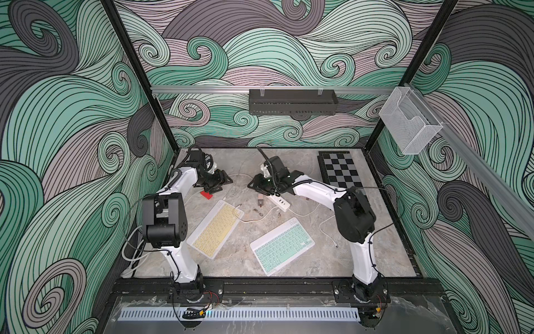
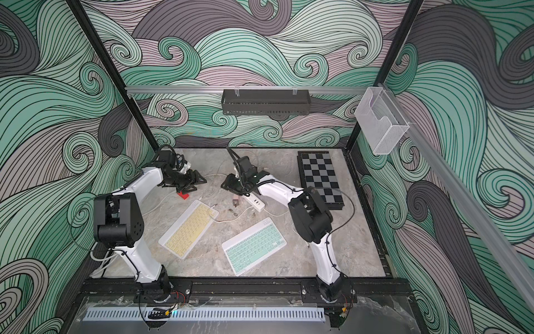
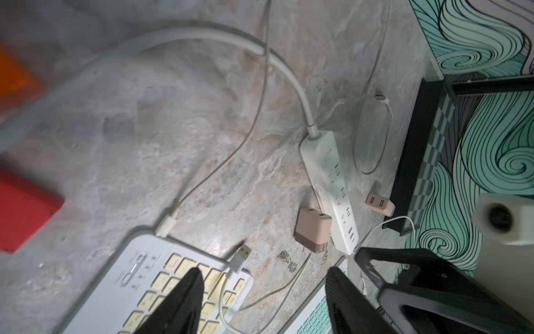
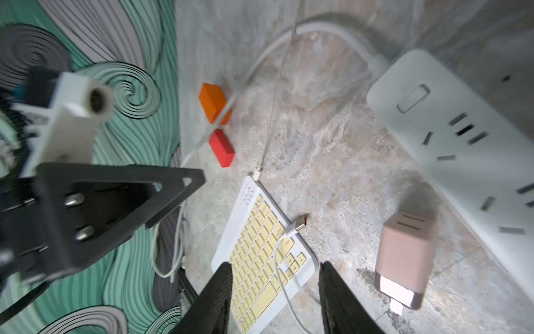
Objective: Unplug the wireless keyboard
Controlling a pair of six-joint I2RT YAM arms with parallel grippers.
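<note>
The yellow-keyed keyboard (image 1: 214,231) lies front left, a cable connector (image 3: 165,225) at its top end. A USB plug (image 3: 240,256) rests on its corner. The teal-keyed keyboard (image 1: 281,246) lies to its right. My left gripper (image 1: 217,181) is over the table beyond the yellow keyboard, fingers apart and empty. My right gripper (image 1: 254,183) hangs near the white power strip (image 4: 456,156) and pink charger (image 4: 405,256), fingers apart with nothing seen between them.
A red block (image 3: 25,206) and an orange block (image 4: 212,101) lie at the left. A checkerboard (image 1: 342,169) stands at the back right. Loose cables cross the middle.
</note>
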